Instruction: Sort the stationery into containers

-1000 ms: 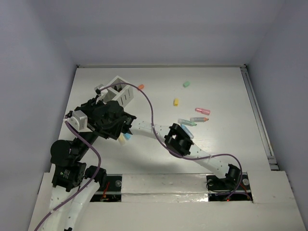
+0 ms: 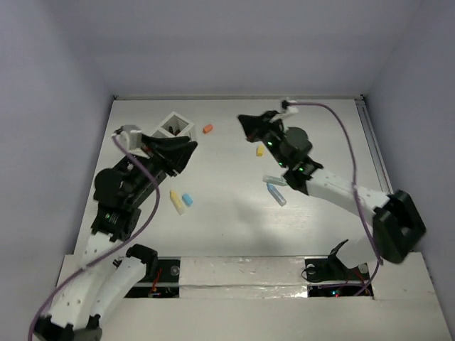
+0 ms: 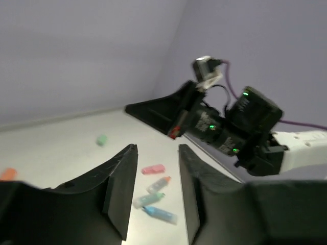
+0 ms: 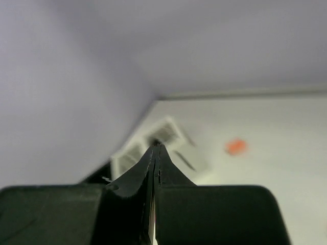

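My left gripper [image 2: 193, 145] hovers by the front of the white compartment container [image 2: 174, 116], its fingers [image 3: 121, 191] apart with nothing between them. Over the table's middle, my right gripper [image 2: 242, 125] is shut, and nothing shows between its fingertips. A yellow marker [image 2: 177, 202] and a short blue piece [image 2: 187, 199] lie in front of the left arm. Below the right arm are a green marker [image 2: 274, 180] and a blue marker [image 2: 276, 195]. The left wrist view also has a pink marker [image 3: 153, 169], an orange-tipped marker [image 3: 158, 185] and a small green piece [image 3: 101, 140].
A small orange piece [image 2: 207, 128] lies right of the container, and a yellow piece [image 2: 260, 150] sits near the right gripper. Dark items stand inside the container. The front middle of the table is bare. The right wrist view is blurred.
The right arm has swung away from the container to the right, now covering the pink and orange-tipped markers. My left gripper has turned and moved right, toward the container's front.
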